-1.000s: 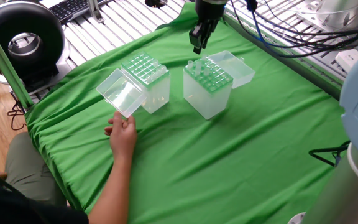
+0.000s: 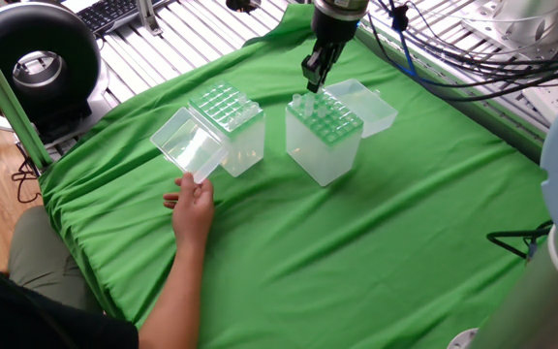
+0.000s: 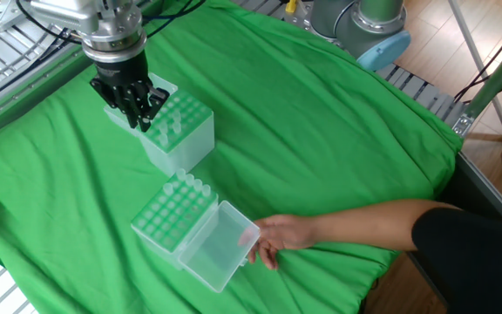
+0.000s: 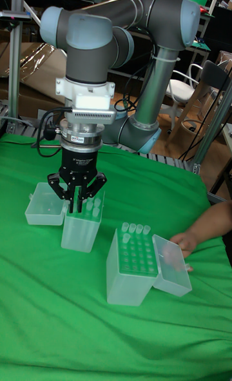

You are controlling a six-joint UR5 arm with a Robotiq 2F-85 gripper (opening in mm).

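Observation:
My black gripper [image 4: 75,206] points down over the tube box [image 4: 80,234] nearest the robot. Its fingertips stand close together with a narrow gap. Whether a tube is between them I cannot tell. In exterior view 2 the gripper [image 3: 139,124] is at the box's edge, near a few clear tubes [image 3: 177,116] standing in its green rack [image 3: 192,112]. In exterior view 1 its tips [image 2: 313,87] appear just above the tubes. A second box [image 2: 245,148] with a green rack [image 2: 221,102] holds several tubes [image 3: 197,185] along one side.
Both boxes have clear lids hanging open: one lid [image 2: 366,105] behind the near-robot box, the other lid [image 2: 188,143] beside the second box. A person's hand [image 2: 192,199] touches that second lid. The green cloth [image 2: 376,252] is otherwise clear toward the front.
Since about a second ago, the gripper has moved down and slightly right in exterior view 1, closer to the tubes. Since a second ago the gripper has shifted slightly down toward the tubes. Boxes and hand look unchanged.

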